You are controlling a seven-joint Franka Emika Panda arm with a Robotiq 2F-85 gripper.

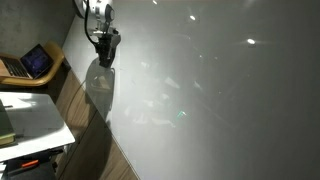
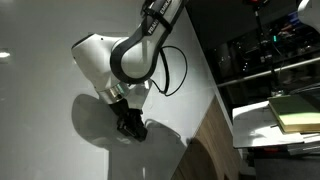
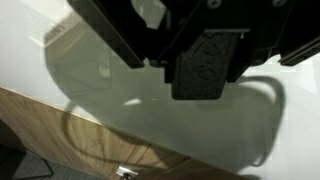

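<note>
In the wrist view, my gripper is shut on a dark block with a patterned face, perhaps an eraser. The large pale glossy board fills most of exterior view 1, and a small green mark shows on it. Exterior view 2 has the gripper close in front of the board, its shadow falling on the surface. Whether the block touches the board I cannot tell.
Wooden flooring or trim runs along the board's lower edge. A white table carries a greenish book-like object. A laptop rests on an orange-brown chair at the left. Much of the board is clear.
</note>
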